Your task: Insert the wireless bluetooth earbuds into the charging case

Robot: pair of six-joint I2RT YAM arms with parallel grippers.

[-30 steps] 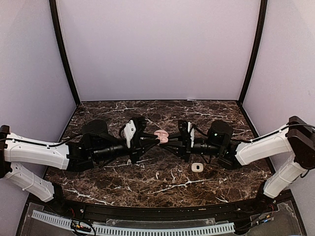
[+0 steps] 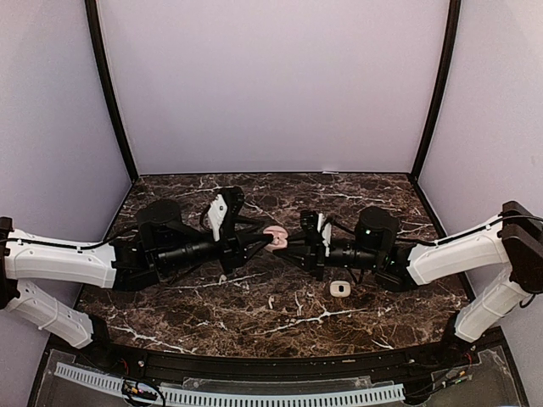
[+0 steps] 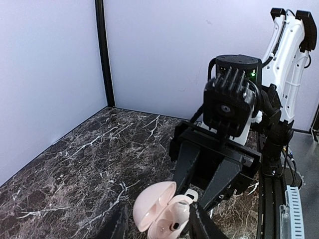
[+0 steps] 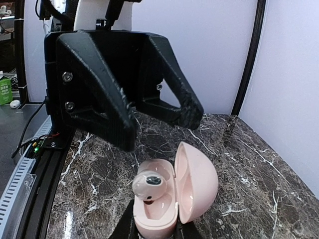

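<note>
The pink charging case (image 2: 276,236) is held aloft at the centre, its lid standing open, with my right gripper (image 2: 293,248) shut on it. In the right wrist view, a pink earbud (image 4: 149,185) sits in or at the top of the case's hollow; whether it is seated I cannot tell. My left gripper (image 2: 254,237) is just above and left of the case; in the right wrist view its fingers (image 4: 114,124) stand apart over the case with nothing between them. The left wrist view shows the case (image 3: 154,204) just beyond those fingertips.
A small white object (image 2: 339,289) with a dark centre lies on the marble table (image 2: 195,322) below my right gripper, and several small white bits lie near the middle. The back of the table is clear.
My left gripper has risen slightly toward the back, away from the case. The case and my right gripper have barely moved.
</note>
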